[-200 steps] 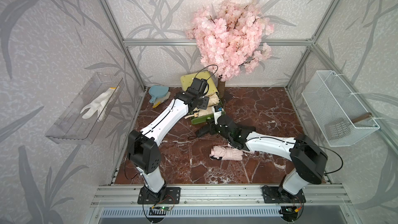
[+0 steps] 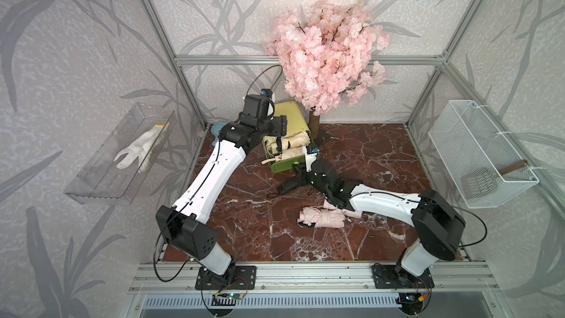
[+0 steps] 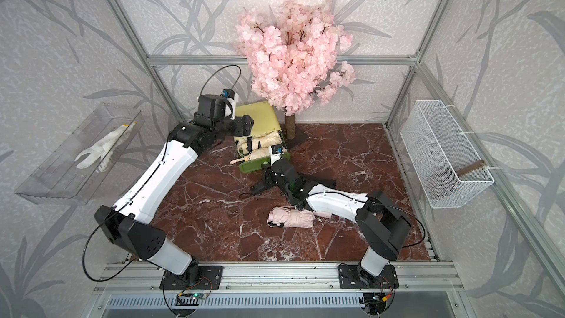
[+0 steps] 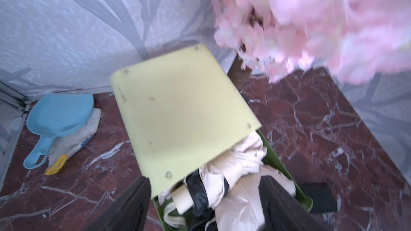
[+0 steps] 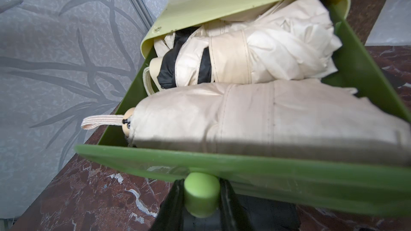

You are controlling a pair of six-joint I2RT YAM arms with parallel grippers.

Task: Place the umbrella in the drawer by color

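Observation:
A green drawer (image 5: 141,158) stands pulled out from under its yellow-green top (image 4: 184,111). Inside lie two cream umbrellas, one toward the back (image 5: 256,53) and one along the front (image 5: 248,115), its strap hanging over the side. The drawer's round green knob (image 5: 202,193) sits between the fingers of my right gripper, which touch both its sides. Over the box's left side, my left gripper (image 2: 284,125) hangs open and empty. On the table, a pink umbrella (image 2: 322,217) lies in front, with another pink piece partly under the right arm. A black umbrella (image 2: 289,186) lies below the drawer front.
Behind the box stands a vase (image 2: 313,123) of pink blossoms (image 2: 329,41). A blue dustpan (image 4: 60,115) lies left of the box. A clear plastic tray hangs on the left (image 2: 117,153) wall and a wire basket on the right (image 2: 470,153). Table space at the right back is clear.
My left gripper has risen and moved left and back, away from the cream umbrellas in the drawer. The right gripper, at the knob, has shifted only slightly.

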